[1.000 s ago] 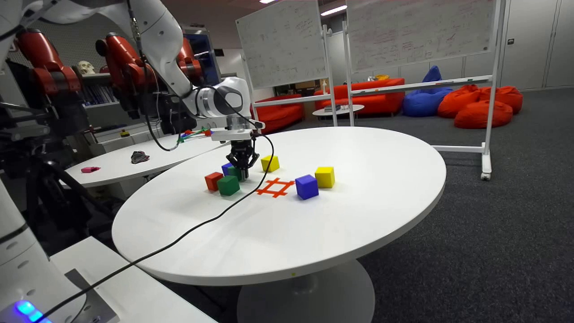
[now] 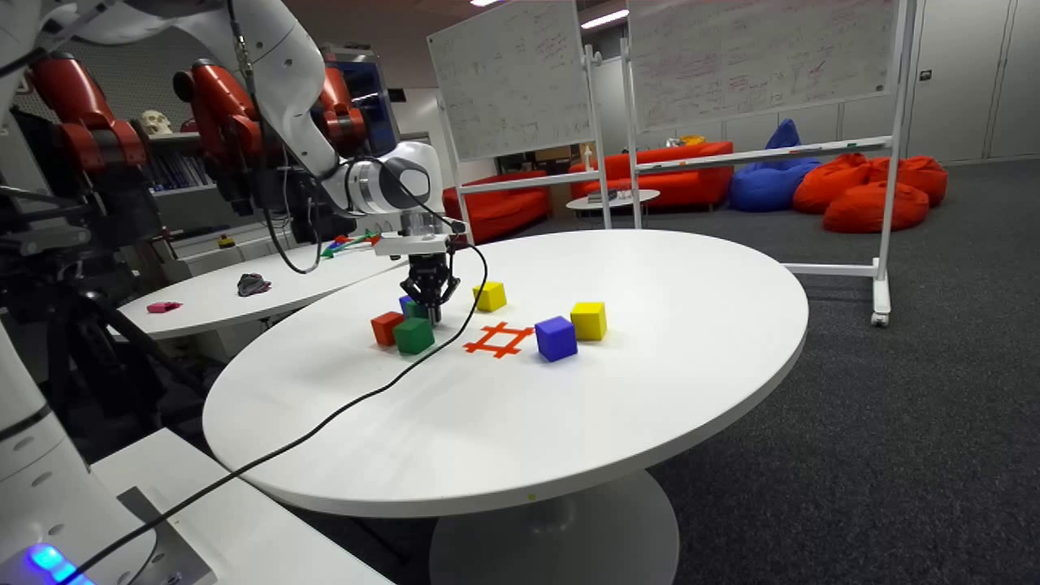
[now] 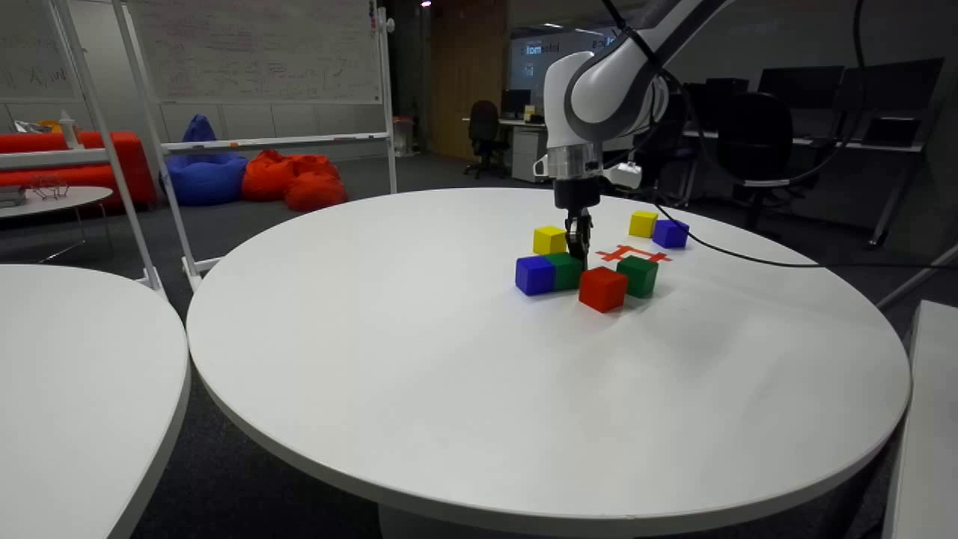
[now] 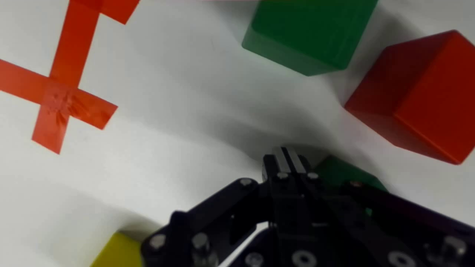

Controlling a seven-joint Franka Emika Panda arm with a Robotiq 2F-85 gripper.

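Note:
My gripper [image 3: 581,257] is shut, its tips low at the table with nothing visible between them. In the wrist view the fingertips [image 4: 282,161] stand right beside a green block [image 4: 345,172], which the gripper partly hides. That green block sits against a blue block [image 3: 535,275] in exterior view 2. A red block [image 4: 438,98] and a second green block [image 4: 307,33] lie close together just apart from that pair. One yellow block [image 3: 549,239] is behind the pair; another yellow block [image 2: 587,320] stands next to a second blue block [image 2: 556,338].
Crossed red tape [image 4: 73,44] marks a square on the round white table [image 2: 673,390], with no block inside it. A black cable [image 2: 361,401] hangs across the table's near side. Much of the table's outer area is bare.
The gripper has shifted slightly left in exterior view 1. The green block beside it and the adjoining blue block have slid a little the same way. Other blocks look unmoved.

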